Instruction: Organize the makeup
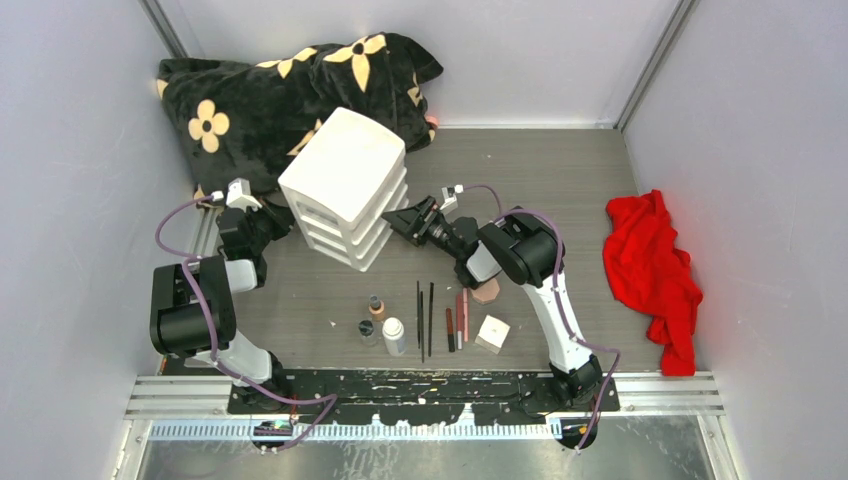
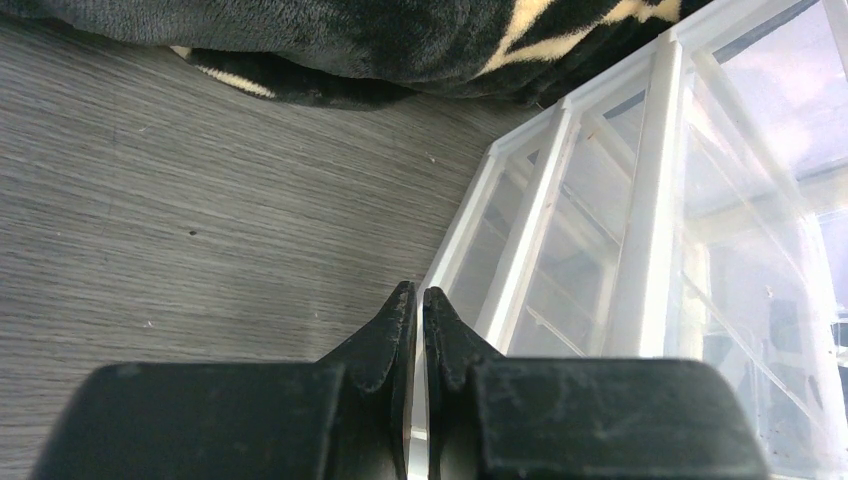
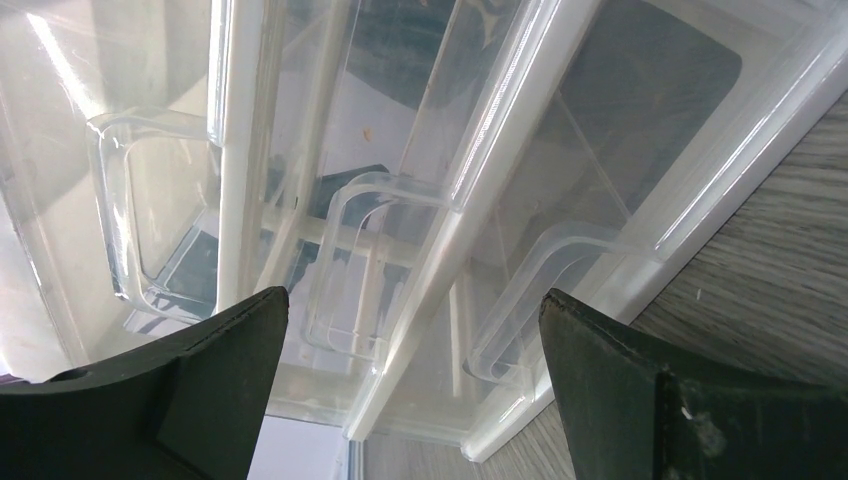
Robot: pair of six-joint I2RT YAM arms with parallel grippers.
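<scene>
A white-topped organizer (image 1: 343,165) with clear drawers stands tilted at an angle near the blanket. My left gripper is at its left side, fingertips close together with nothing visible between them, beside the white side rails. My right gripper is open at the drawer fronts, facing the clear handles (image 3: 335,260). The makeup lies below the organizer in the top view: bottles (image 1: 394,336), dark slim pencils (image 1: 430,320), reddish sticks (image 1: 450,328), a pale box (image 1: 492,335) and a round compact (image 1: 486,291).
A black flowered blanket (image 1: 220,110) fills the back left. A red cloth (image 1: 650,270) lies at the right. Bare floor (image 1: 530,160) is clear at the back right.
</scene>
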